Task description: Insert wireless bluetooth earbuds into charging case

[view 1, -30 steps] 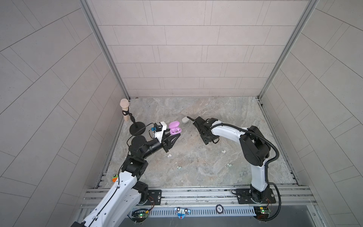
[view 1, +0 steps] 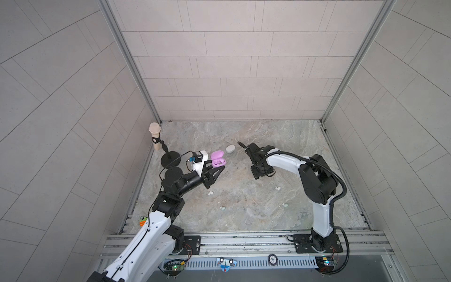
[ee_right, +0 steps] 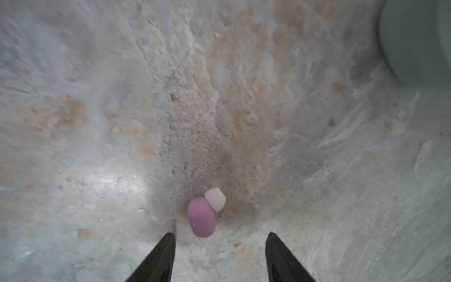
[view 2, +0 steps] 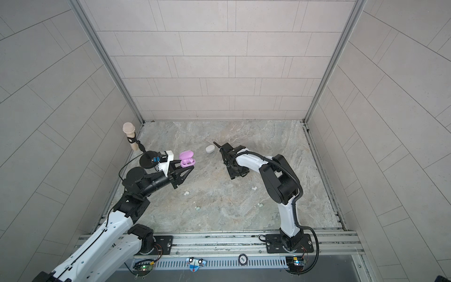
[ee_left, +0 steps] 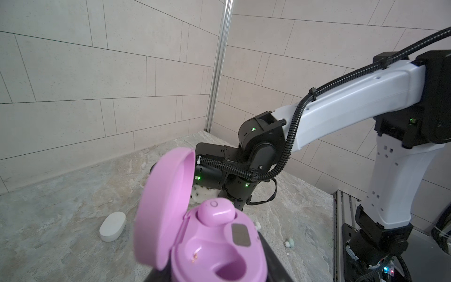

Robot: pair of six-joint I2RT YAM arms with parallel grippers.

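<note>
My left gripper is shut on the pink charging case (ee_left: pixel 220 249), held above the table with its lid up. One pink earbud (ee_left: pixel 216 212) sits in the far socket; the near socket is empty. In the right wrist view another pink earbud (ee_right: pixel 202 218) with a pale tip (ee_right: pixel 215 199) lies on the table. My right gripper stands open above it, nothing gripped. That earbud is just beyond the fingertips, nearer the left finger (ee_right: pixel 162 256). The top views hide it behind the right arm (view 1: pixel 286 164).
A pale green case (ee_right: pixel 418 42) stands at the right wrist view's upper right. Behind the pink case is a white case (view 1: pixel 230 148). Several small pale earbuds (view 1: pixel 223 207) are scattered toward the front. A black-based stand (view 1: pixel 170 159) is at the left.
The right gripper has shifted. The pink earbud on the table remains ungripped. The left gripper has barely moved.
</note>
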